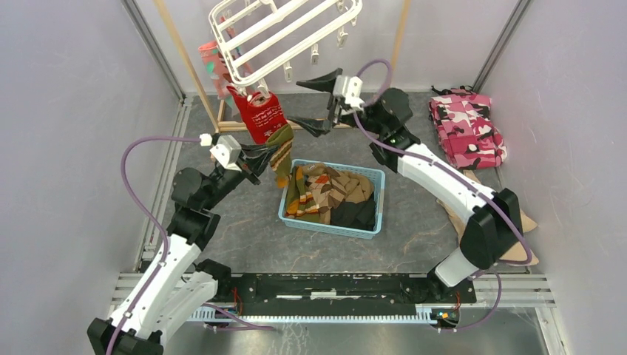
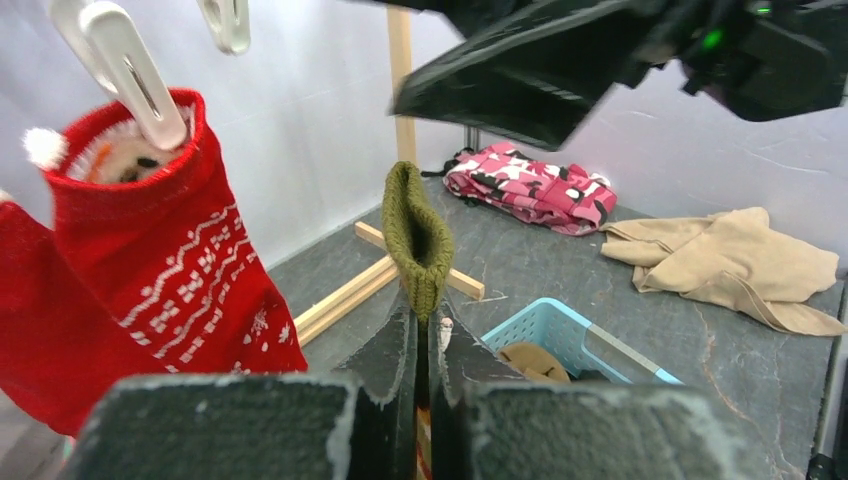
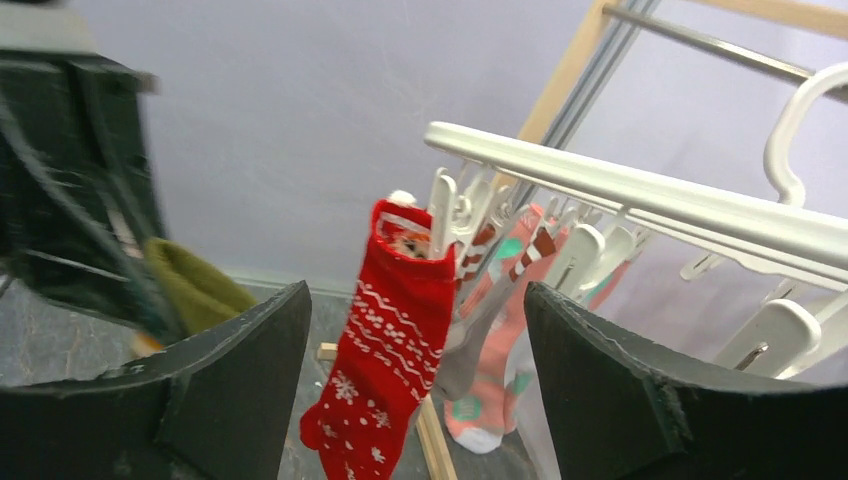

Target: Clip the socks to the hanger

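An olive sock with orange stripes [image 1: 279,151] is held upright in my left gripper [image 1: 260,157], shut on it below the white hanger [image 1: 281,37]; its cuff [image 2: 418,240] shows in the left wrist view. My right gripper [image 1: 318,103] is open, right of and above that sock, near the hanger's clips [image 3: 775,330]. A red sock [image 1: 257,115] and a pink patterned sock [image 3: 480,400] hang from the hanger.
A blue basket [image 1: 331,229] with more socks stands below on the floor. A pink camouflage bag [image 1: 466,129] and a beige cloth [image 2: 720,260] lie at the right.
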